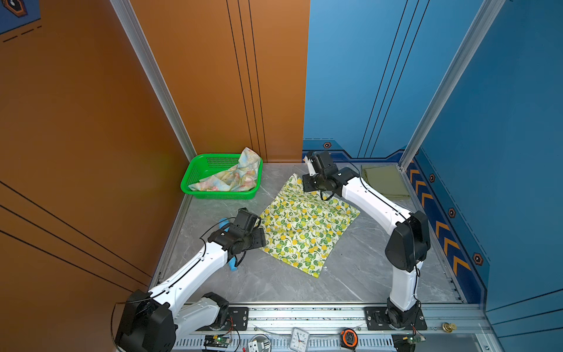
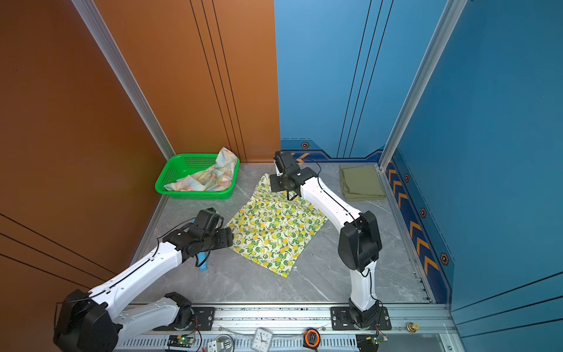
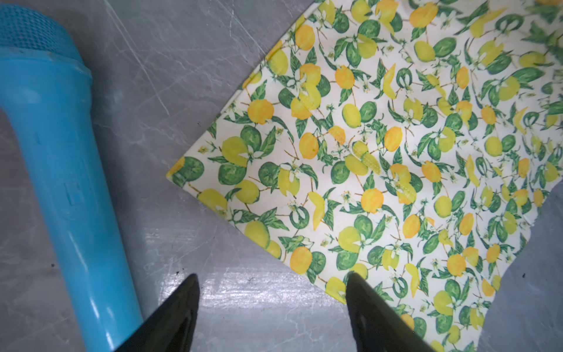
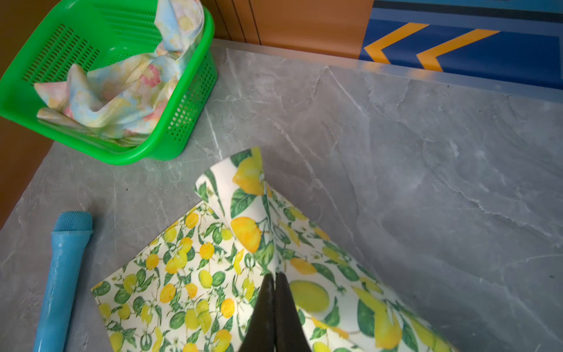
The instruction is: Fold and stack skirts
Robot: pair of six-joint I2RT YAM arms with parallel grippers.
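A white skirt (image 1: pixel 306 228) printed with lemons and green leaves lies on the grey table, turned cornerwise. My right gripper is shut on a pinched ridge of it near the far end. From those fingers the cloth's far corner (image 4: pixel 246 182) sticks up, and creases run away on both sides. In the left wrist view, my left gripper is open over the table beside the cloth's left corner (image 3: pixel 187 169), with no cloth between its fingers. A folded olive cloth (image 2: pixel 360 182) rests at the back right.
A green basket (image 1: pixel 220 195) with a pastel floral cloth (image 1: pixel 234 179) inside stands at the back left. A blue microphone (image 3: pixel 76 193) lies under the left arm. Bare table (image 1: pixel 381 258) shows at the front right.
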